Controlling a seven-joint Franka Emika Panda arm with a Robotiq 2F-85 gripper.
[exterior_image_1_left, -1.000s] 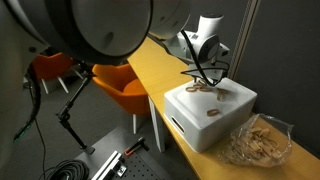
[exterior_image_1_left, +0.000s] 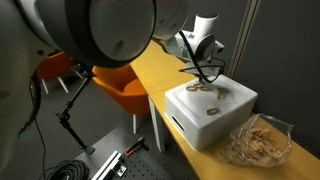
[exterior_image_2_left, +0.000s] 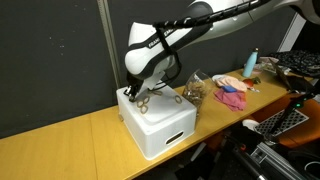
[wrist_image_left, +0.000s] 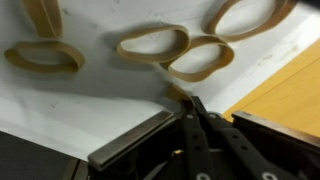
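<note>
My gripper is shut, its fingertips low over the top of a white box (exterior_image_1_left: 212, 112). Several loose tan rubber bands lie spread on that top; in the wrist view, one band (wrist_image_left: 152, 45) overlaps another band (wrist_image_left: 200, 58) just ahead of the fingers, and a separate band (wrist_image_left: 45, 57) lies to the left. A small tan piece (wrist_image_left: 178, 92) shows right at the fingertips; whether it is pinched or lies under them I cannot tell. From the opposite side, the gripper (exterior_image_2_left: 134, 93) reaches the box's far left part, beside a band (exterior_image_2_left: 143, 104).
A clear plastic bag (exterior_image_1_left: 258, 142) full of bands lies on the wooden table (exterior_image_1_left: 200, 160) beside the box. Farther along the table are a pink cloth (exterior_image_2_left: 232, 101) and a blue bottle (exterior_image_2_left: 250, 64). A dark wall stands close behind the box.
The arm's white wrist has come down slightly and shifted a little to the left in exterior view 1. The box and the bag have stayed in place.
</note>
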